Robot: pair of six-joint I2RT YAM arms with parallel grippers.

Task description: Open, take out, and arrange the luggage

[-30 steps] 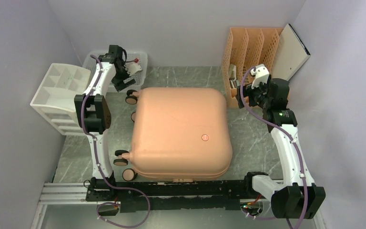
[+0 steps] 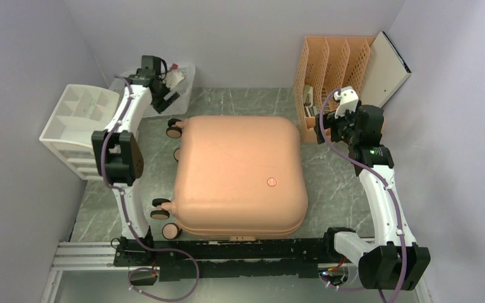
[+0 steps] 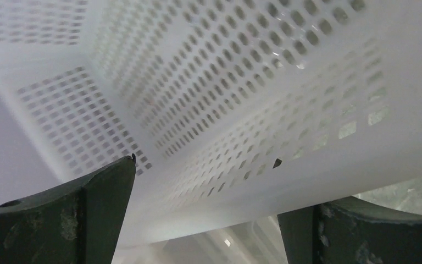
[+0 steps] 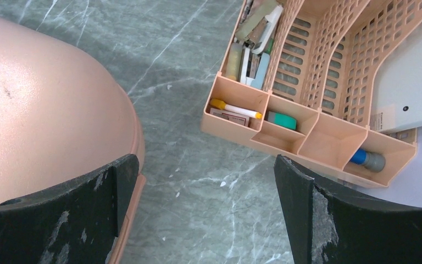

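A peach suitcase (image 2: 240, 164) lies flat in the middle, wheels to the left. My left gripper (image 2: 164, 100) is over the white perforated basket (image 2: 184, 85) at the back left. In the left wrist view its open fingers sit at the near wall of that basket (image 3: 214, 71), whose visible inside is empty. My right gripper (image 2: 325, 126) stands open beside the suitcase's right side, near the front of the peach organizer (image 2: 316, 53), with only floor between its fingers in the right wrist view.
A white compartment rack (image 2: 69, 113) stands at the left. The organizer holds small items and a pale board (image 2: 382, 69) at its right. Bare marble floor (image 2: 328, 189) shows right of the suitcase and behind it.
My left arm has shifted slightly left and its gripper has risen over the basket, blurred in motion. The right arm and suitcase look practically unchanged.
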